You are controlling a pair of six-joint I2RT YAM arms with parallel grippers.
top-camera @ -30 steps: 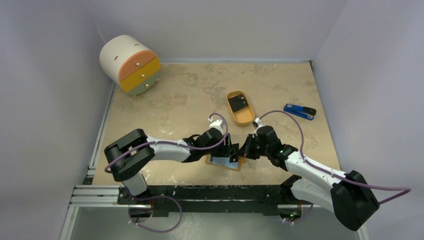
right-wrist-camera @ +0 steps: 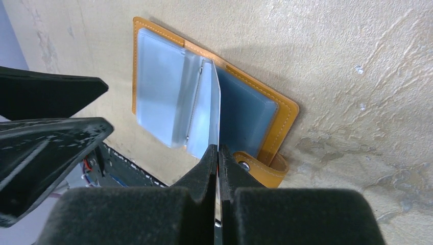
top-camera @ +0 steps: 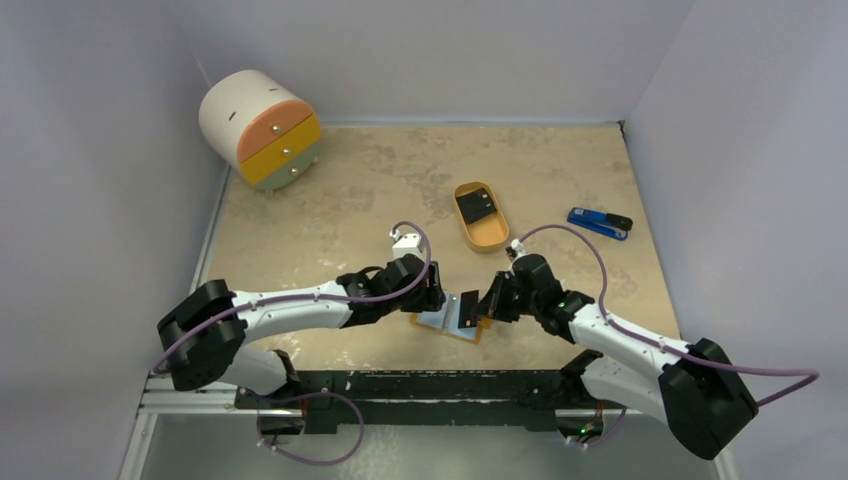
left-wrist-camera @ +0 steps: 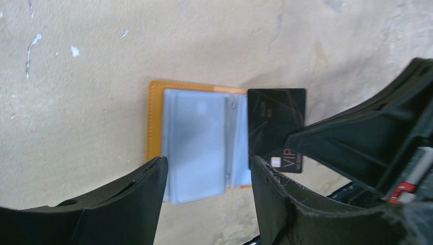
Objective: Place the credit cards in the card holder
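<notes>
The card holder [left-wrist-camera: 196, 148] lies open on the table, its tan edge around clear bluish sleeves. My right gripper is shut on a thin black card [left-wrist-camera: 275, 115]. Seen edge-on in the right wrist view, that card stands on its side above the holder's middle fold and right half. How deep its lower edge sits cannot be told. Over the holder's left part, my left gripper is open with nothing between its fingers. More black cards [top-camera: 477, 206] rest in the tan tray [top-camera: 487, 238] behind the arms.
A blue and black stapler [top-camera: 600, 222] lies at the right of the table. The striped drum-shaped drawer box [top-camera: 262, 130] stands at the back left. Both grippers are close together above the holder. Table space behind the left arm is clear.
My left gripper has drawn back leftward, away from the card and over the holder's left part. The right gripper has barely moved, still with the card, which sits slightly lower in the top view.
</notes>
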